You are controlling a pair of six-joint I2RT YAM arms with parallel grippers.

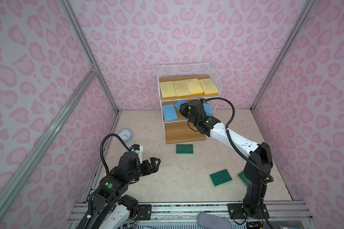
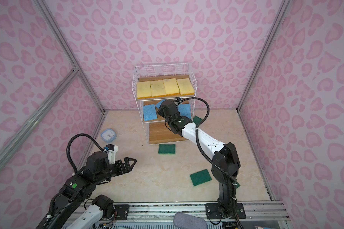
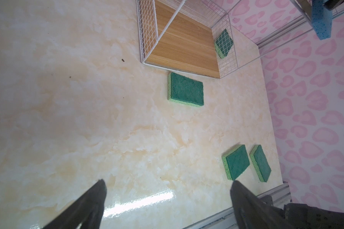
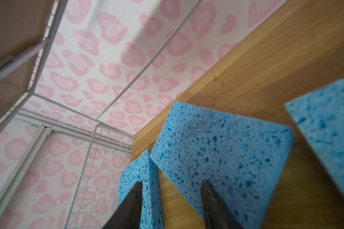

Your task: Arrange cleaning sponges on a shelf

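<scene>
A white wire shelf with wooden boards holds four yellow sponges (image 1: pixel 189 87) on top and blue sponges (image 1: pixel 169 111) on the middle board. My right gripper reaches into that middle level, part open, beside a slanted blue sponge (image 4: pixel 217 152); whether it touches it is unclear. Green sponges (image 3: pixel 185 90) lie on the floor: in front of the shelf, behind its side and at front right. The bottom board (image 3: pixel 183 42) is empty. My left gripper (image 1: pixel 151 164) hangs open over the front left of the floor, nothing between its fingers.
A small blue-rimmed clock (image 1: pixel 125 135) lies at the left. Pink walls and metal rails enclose the area. The middle of the floor is largely clear. The right arm spans the right side up to the shelf.
</scene>
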